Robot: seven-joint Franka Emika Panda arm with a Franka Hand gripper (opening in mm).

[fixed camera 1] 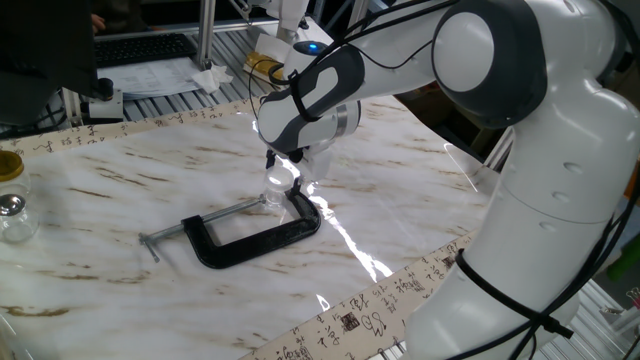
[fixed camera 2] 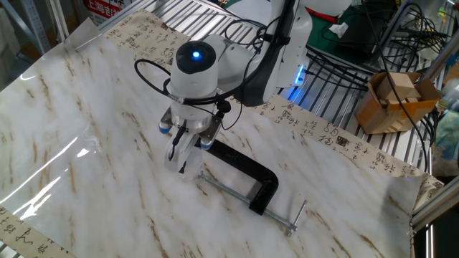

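A black C-clamp [fixed camera 1: 258, 243] with a metal screw [fixed camera 1: 215, 217] and cross handle lies flat on the marble-patterned table. In the second exterior view its black frame [fixed camera 2: 247, 165] extends right from beneath my hand. My gripper [fixed camera 2: 183, 163] points down at the clamp's mouth end, low over the table. A clear, glassy object [fixed camera 1: 281, 181] shows at the fingertips, between the screw's tip and the frame's end. Glare and see-through material hide its outline. Whether the fingers press on it or merely stand around it cannot be made out.
Clear jars [fixed camera 1: 15, 215], one with a yellow lid, stand at the table's left edge in the first exterior view. A cardboard box [fixed camera 2: 396, 104] sits off the table on the slatted surface. Much of the tabletop [fixed camera 2: 86, 179] is bare.
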